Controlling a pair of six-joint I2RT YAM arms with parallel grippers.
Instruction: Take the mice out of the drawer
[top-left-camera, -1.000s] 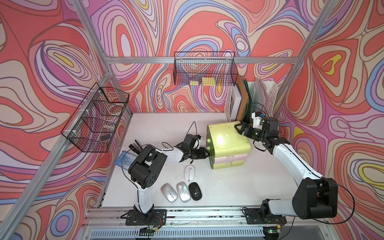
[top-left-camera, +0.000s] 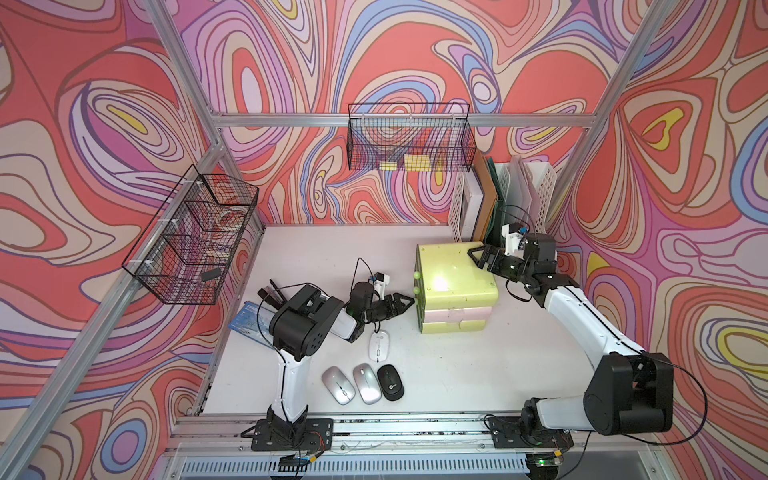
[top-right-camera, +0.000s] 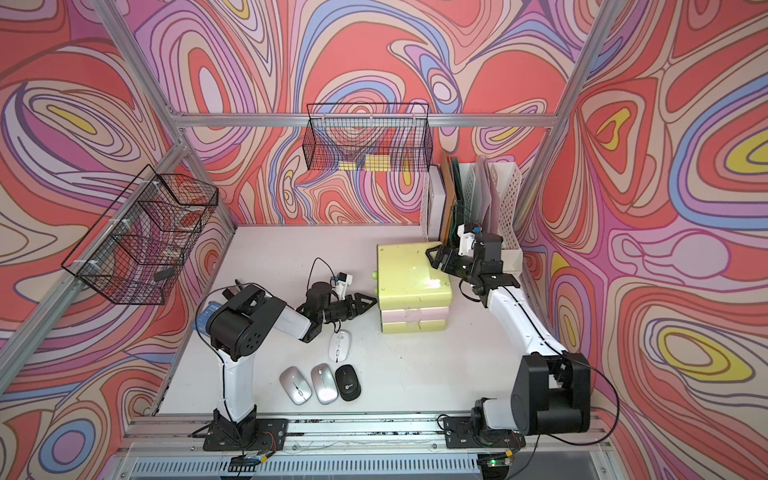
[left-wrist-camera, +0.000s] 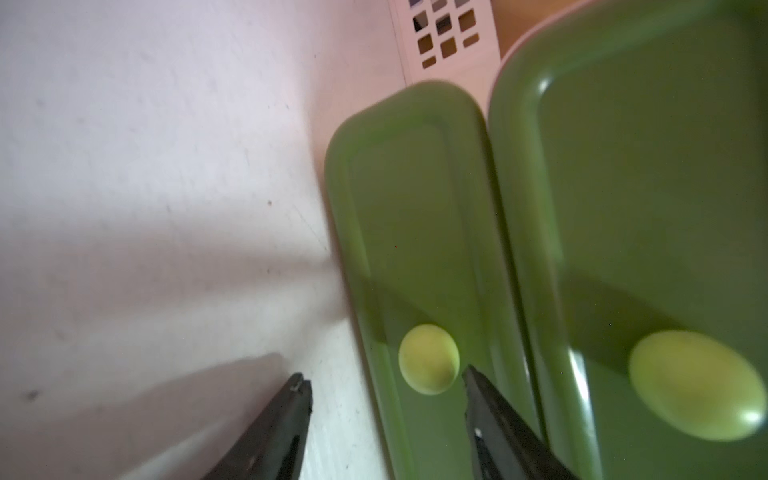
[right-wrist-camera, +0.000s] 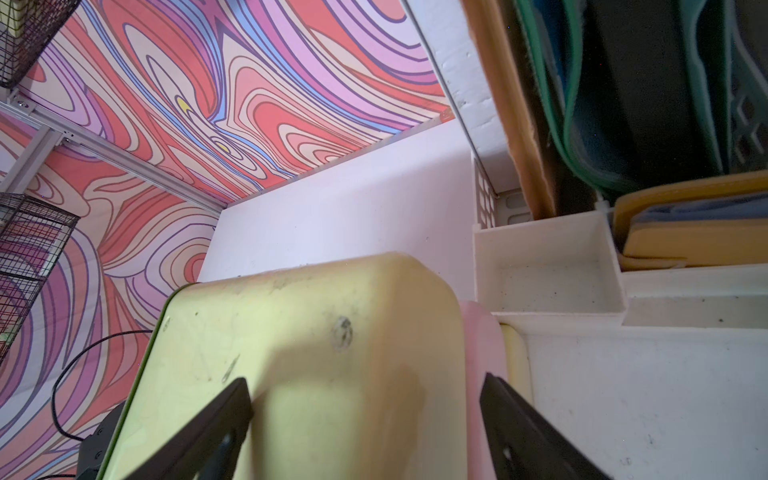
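Observation:
The yellow and pink drawer unit (top-left-camera: 452, 276) stands right of centre, its drawer fronts facing left. In the left wrist view, my left gripper is open and empty before the green lower front with its round knob (left-wrist-camera: 428, 358). My right gripper is open at the unit's upper back right corner. Four mice lie in front: a white mouse (top-left-camera: 378, 345), two silver mice (top-left-camera: 338, 385) and a black mouse (top-left-camera: 390, 382). The drawers' insides are hidden.
File holders (top-right-camera: 502, 184) with folders stand at the back right. Wire baskets (top-left-camera: 410, 144) hang on the back and left frames. A blue item (top-left-camera: 249, 320) lies at the far left. The table is clear at the back left.
My left gripper has drawn back a little leftward from the drawer unit, which has turned slightly straighter. My right gripper is nearly still, and the mice have not moved.

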